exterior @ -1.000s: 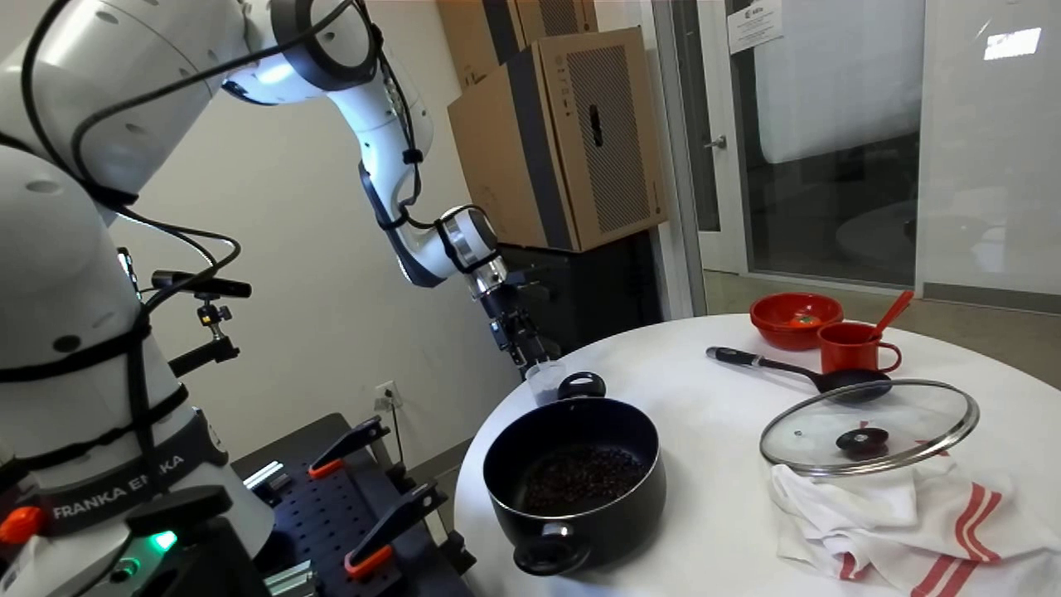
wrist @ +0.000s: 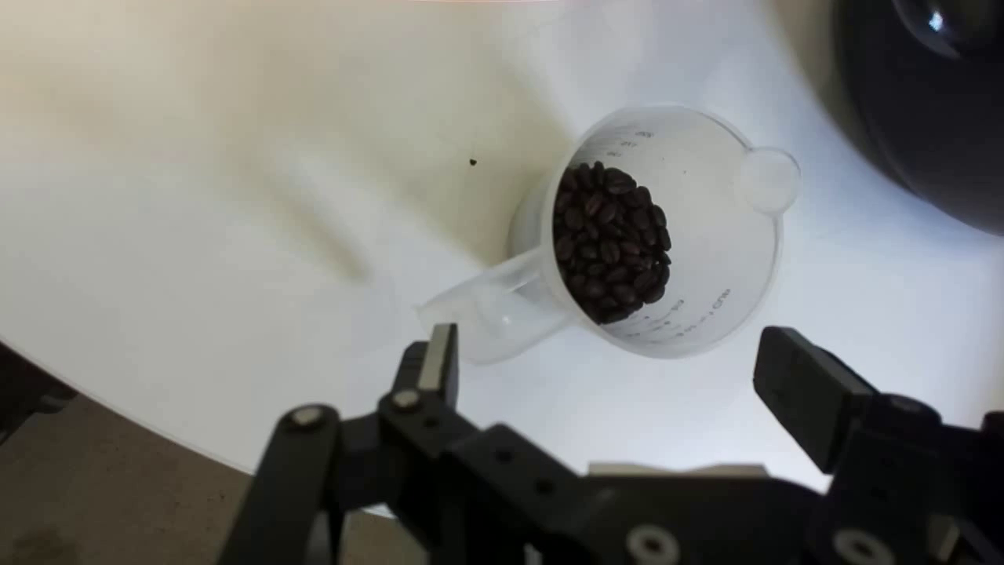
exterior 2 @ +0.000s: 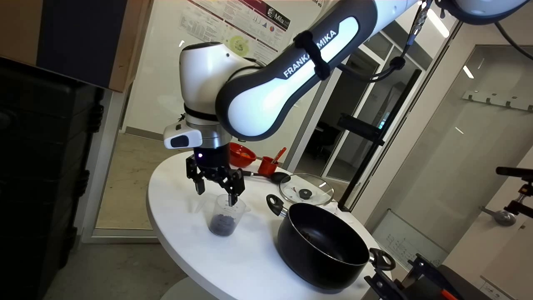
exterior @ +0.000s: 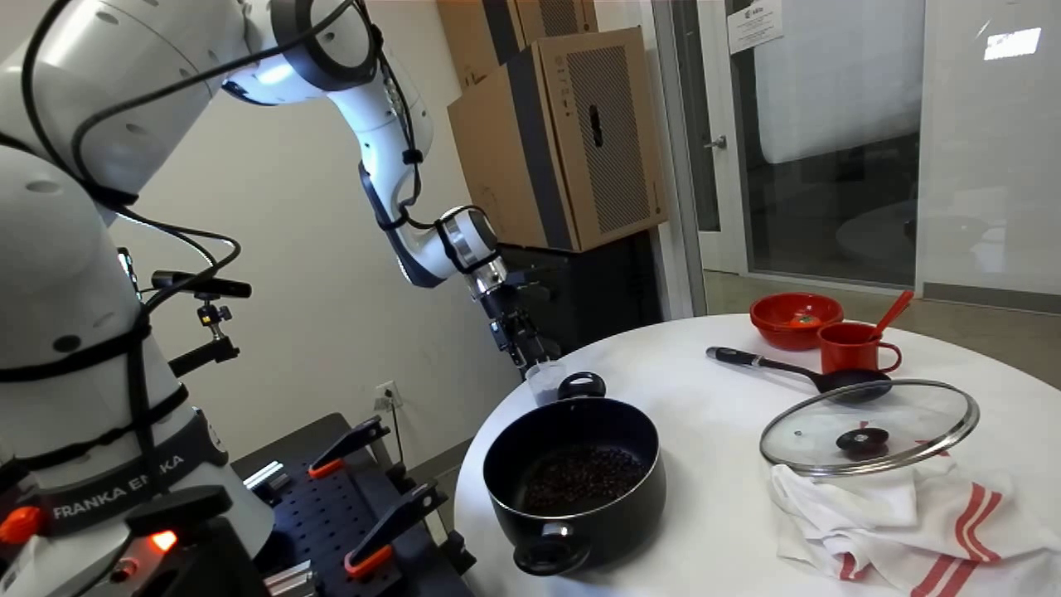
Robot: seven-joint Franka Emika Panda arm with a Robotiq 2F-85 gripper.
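Note:
A clear measuring cup stands on the white table with dark coffee beans in its bottom; its handle points toward the lower left in the wrist view. My gripper is open, its two fingers wide apart and nothing between them. In exterior view 2 the gripper is just above the cup. A black pot with two handles is near the table's edge, and dark beans cover part of its floor.
A glass lid rests partly on a striped towel. Behind it are a black spoon, a red mug and a red bowl. Bare tabletop lies between pot and lid.
The arm and the objects look the same as before. Only the light at the robot's base has turned from green to red.

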